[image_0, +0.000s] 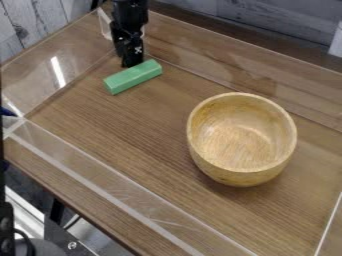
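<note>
A green rectangular block (134, 77) lies on the wooden surface at upper left of centre. My dark gripper (130, 52) hangs from the top edge just behind the block, apart from it; its fingers look open, though they are small and dark. A round light wooden bowl (241, 138) stands to the right, nearer the front.
The wooden surface (120, 170) is clear at the front left, at the centre and at the back right. A pale object (106, 22) stands at the back beside my arm. A dark object sits at the lower left edge.
</note>
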